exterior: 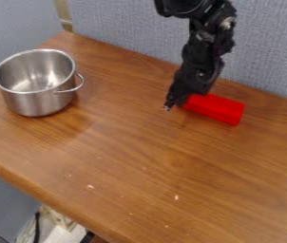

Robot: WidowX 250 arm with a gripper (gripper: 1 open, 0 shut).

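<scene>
A red rectangular block (218, 109) lies on the wooden table near the back right. My black gripper (177, 101) is down at its left end, with the wrist partly covering that end. The fingers are small and dark here, and I cannot make out whether anything is between them.
A steel pot (34, 90) with side handles stands at the left of the table (143, 180). A grey padded wall (267, 47) runs behind. The front and middle of the table are clear, and the table's left edge drops to the floor with cables below.
</scene>
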